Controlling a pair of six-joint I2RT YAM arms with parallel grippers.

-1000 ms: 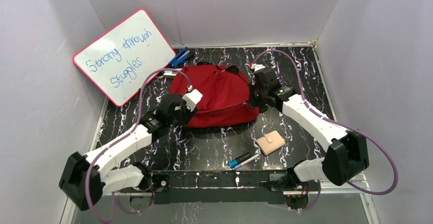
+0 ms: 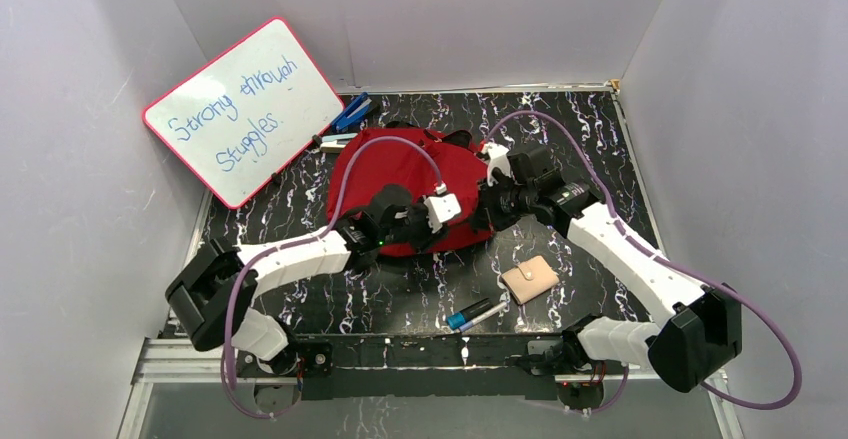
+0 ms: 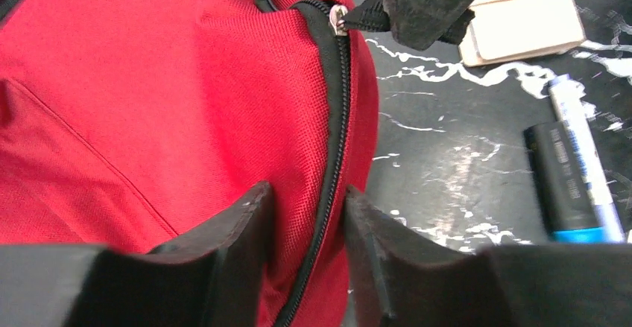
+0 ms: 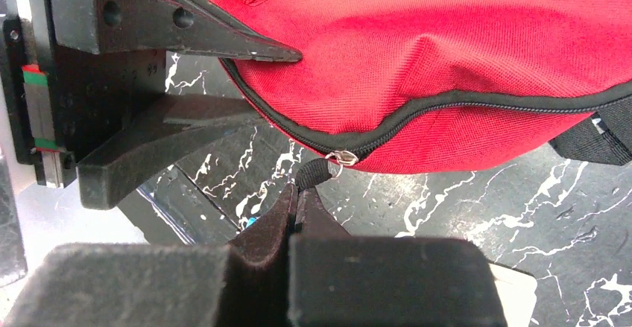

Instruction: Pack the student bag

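The red bag [image 2: 400, 174] lies on the dark marbled table, its black zipper [image 3: 339, 111] running along the near edge. My right gripper is shut on the black cloth pull tab [image 4: 313, 173] of the metal zipper slider [image 4: 343, 158]. In the left wrist view, the two fingers of my left gripper stand apart on either side of the zippered edge, with red cloth between them. Seen from the right wrist, my left gripper's upper finger [image 4: 253, 46] lies over the red cloth and its lower finger is below the edge. The bag's inside is hidden.
A beige wallet [image 2: 530, 279], a blue-capped black marker [image 2: 468, 313] and a white pen [image 2: 484, 317] lie in front of the bag. Behind it, blue scissors-like items [image 2: 352, 111] lie beside the leaning whiteboard [image 2: 245, 114]. The table's right side is mostly clear.
My left gripper has travelled right along the bag's front edge, closer to the right one. My right gripper shifted left. The bag's front edge has changed shape.
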